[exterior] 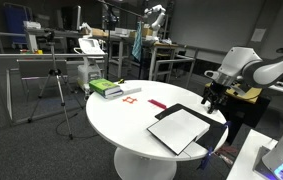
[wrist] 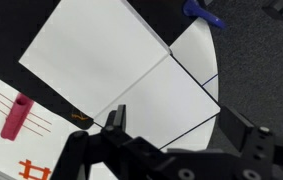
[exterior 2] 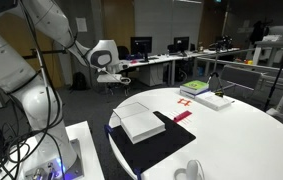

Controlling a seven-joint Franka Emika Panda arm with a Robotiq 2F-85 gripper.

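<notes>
A white box-like object with a flat panel point(exterior 2: 133, 120) lies on a black mat on the round white table. Seen from the wrist, it shows as two pale panels, an upper one point(wrist: 93, 55) and a lower one point(wrist: 161, 104), with a straight line between them. My gripper hangs above the lower panel, its dark fingers point(wrist: 118, 118) spread wide and nothing visible between them. In exterior view 1, the gripper point(exterior: 210, 102) is a small dark shape over the table's right side, beyond the white object point(exterior: 179, 130).
A red marker-like piece point(wrist: 17, 117) and an orange piece point(wrist: 34, 171) lie off the mat. Blue clamps point(exterior 2: 136, 174) sit at the table edge. Green books point(exterior: 105, 87) are at the far side. A white rounded item point(exterior 2: 190, 171) stands beyond the mat. Much of the table is bare.
</notes>
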